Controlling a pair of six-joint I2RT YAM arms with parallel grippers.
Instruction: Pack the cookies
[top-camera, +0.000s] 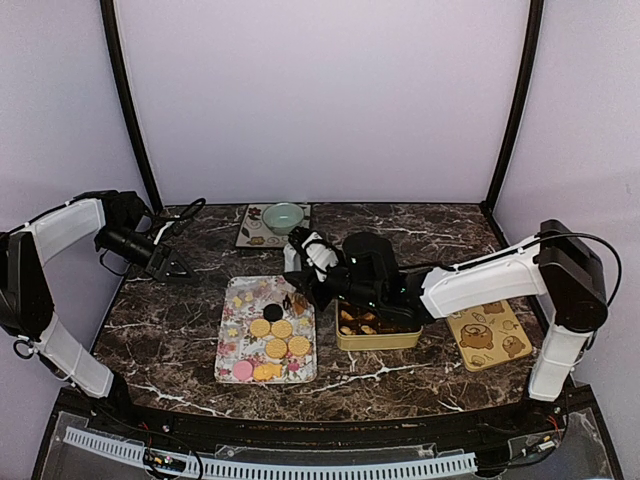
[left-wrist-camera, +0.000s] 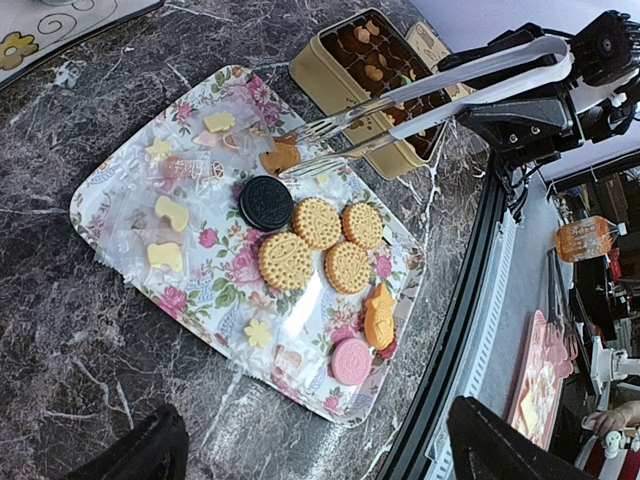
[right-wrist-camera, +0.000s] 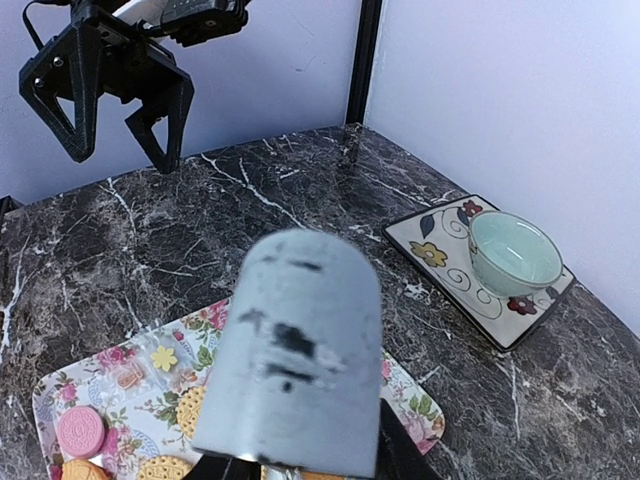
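My right gripper (top-camera: 322, 290) is shut on metal tongs (left-wrist-camera: 450, 75), low over the right back part of the flowered tray (top-camera: 225, 345). The tong tips stand apart on either side of a brown cookie (left-wrist-camera: 281, 157); whether they touch it I cannot tell. A black round cookie (left-wrist-camera: 266, 203), several tan round ones (left-wrist-camera: 286, 261), an orange one (left-wrist-camera: 379, 317) and a pink one (left-wrist-camera: 351, 361) lie on the tray. A cream box (top-camera: 378, 342) with brown compartments holds cookies, partly hidden under my right arm. At the left, my left gripper (top-camera: 172, 268) hangs open and empty.
A pale green bowl (right-wrist-camera: 515, 252) stands on a flowered square plate (right-wrist-camera: 455, 285) at the back. The bear-patterned lid (top-camera: 492, 335) lies right of the box. Bare dark table (top-camera: 165, 345) is free left of the flowered tray.
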